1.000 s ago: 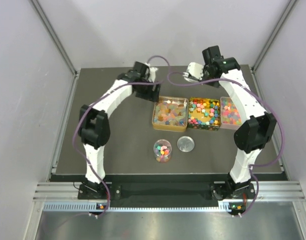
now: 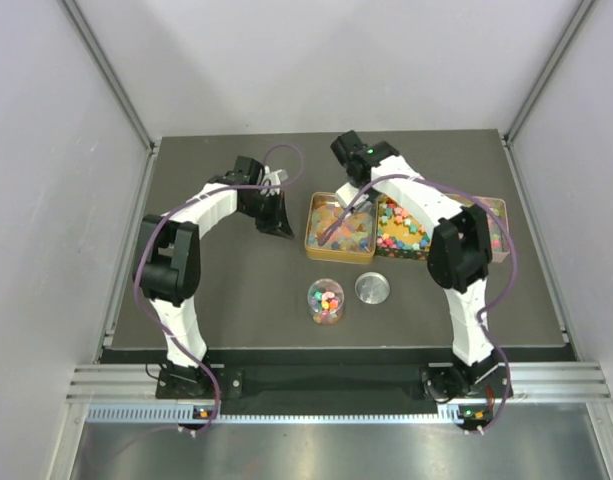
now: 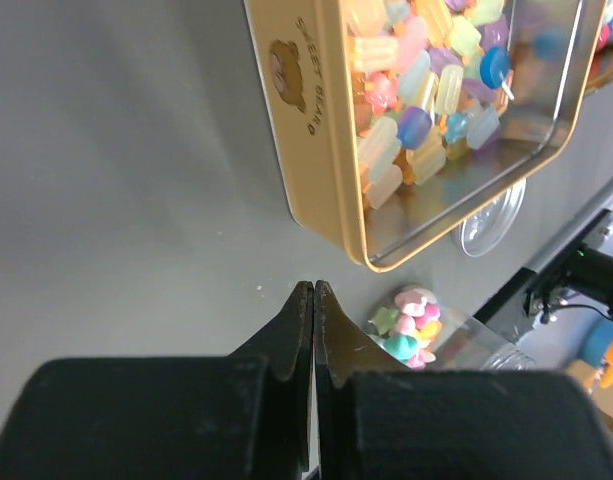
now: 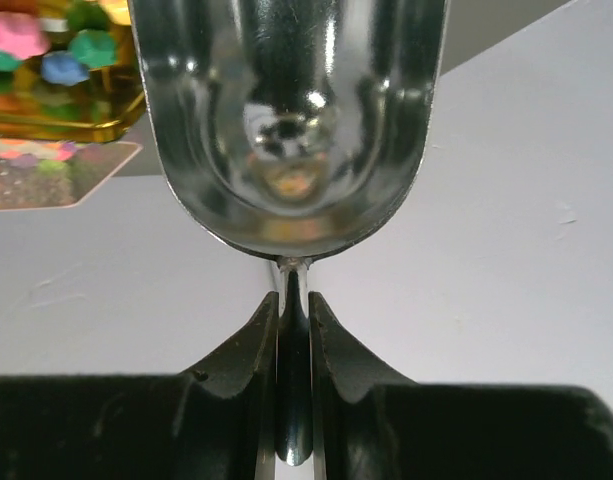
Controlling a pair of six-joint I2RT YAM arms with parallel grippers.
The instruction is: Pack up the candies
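Note:
A gold tin (image 2: 323, 250) (image 3: 316, 150) holds translucent candies. Right of it a patterned tin (image 2: 401, 250) (image 4: 106, 120) holds star-shaped candies, and a clear box (image 2: 496, 230) with candies is at the far right. My left gripper (image 2: 286, 230) is shut beside the gold tin's left wall, nothing seen between its fingers. My right gripper is shut on the handle of a metal scoop (image 4: 286, 150), over the tins at the back in the top view. The scoop's bowl looks empty, with reflections in it.
A jar (image 2: 326, 305) with colourful candies stands in front of the gold tin, beside a round lid (image 2: 372, 288). The table's left and right front areas are clear.
My left gripper moved from the gold tin's back left corner to its left side. My right arm swung left toward the gold tin.

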